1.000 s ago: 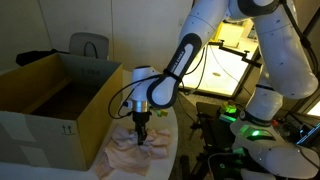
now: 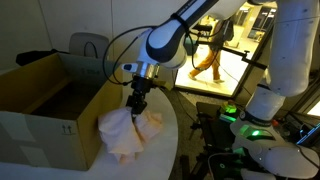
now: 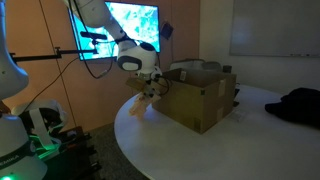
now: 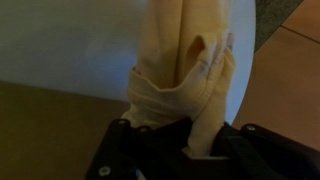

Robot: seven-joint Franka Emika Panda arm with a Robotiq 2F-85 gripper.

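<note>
A pale peach cloth point(image 2: 122, 138) hangs from my gripper point(image 2: 137, 112), gathered at the top and draping down beside the box. The gripper is shut on it, above the white table's right part. From the other side, the cloth point(image 3: 138, 106) shows as a small hanging bundle below the arm. In the wrist view, the folds of the cloth point(image 4: 190, 70) run up from the dark fingers and cover part of the fingers. The fingertips themselves are mostly hidden.
A large open cardboard box point(image 2: 45, 140) stands on the table just left of the cloth, its inside empty where visible. The white table point(image 3: 205, 155) has wide free room in front of the box. A dark object point(image 3: 297, 105) lies behind it.
The cloth lay spread on the table earlier, with the gripper down at it. Now the gripper has risen, and the cloth is lifted and bunched beneath it.
</note>
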